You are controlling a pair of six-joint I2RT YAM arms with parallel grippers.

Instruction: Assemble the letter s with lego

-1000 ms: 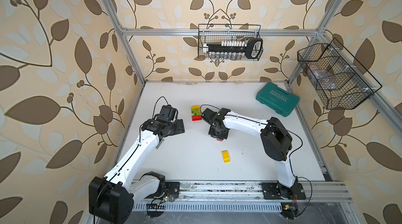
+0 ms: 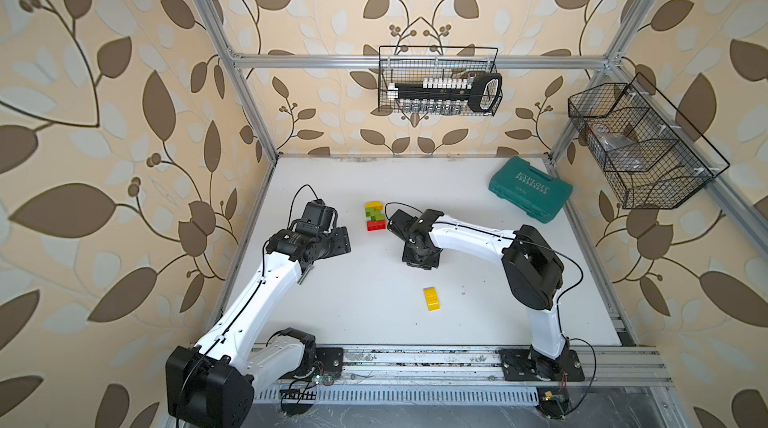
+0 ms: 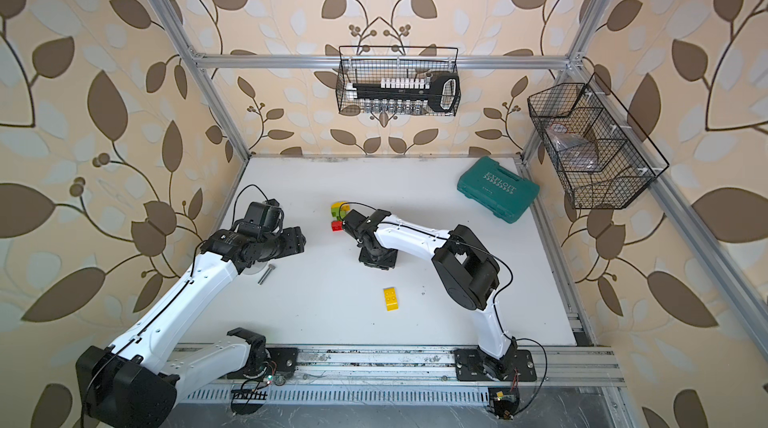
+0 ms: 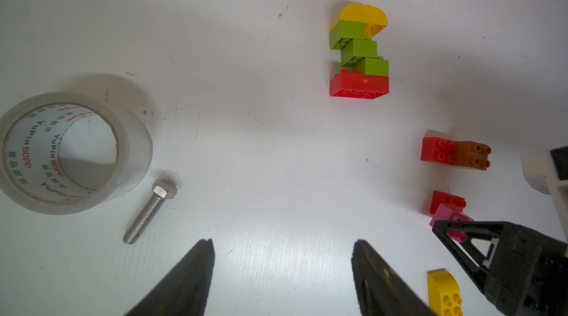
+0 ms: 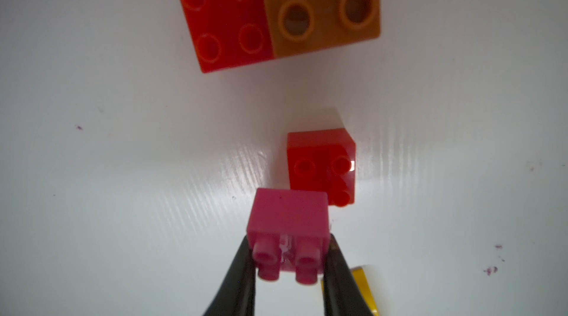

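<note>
In the left wrist view the built stack lies on the table: yellow rounded brick [image 4: 363, 15] at the far end, several green bricks [image 4: 359, 49] stepped below, and a long red brick [image 4: 359, 84] at the near end. My right gripper is shut on a pink brick [image 5: 288, 215]. That brick overlaps the edge of a small red brick [image 5: 319, 165] in view; whether they touch I cannot tell. A red brick [image 5: 226, 17] sits against a brown brick [image 5: 319, 11]. Over bare table, my left gripper stands open with nothing between its fingers.
A loose yellow brick [image 2: 431, 298] lies near the front. A tape roll [image 4: 127, 156] and a bolt [image 4: 148, 212] lie under the left arm. A green case [image 2: 531, 188] rests at the back right. The table's middle has red and brown bricks on it.
A red bit seen beneath it a second ago is now covered. The left arm has barely moved.
</note>
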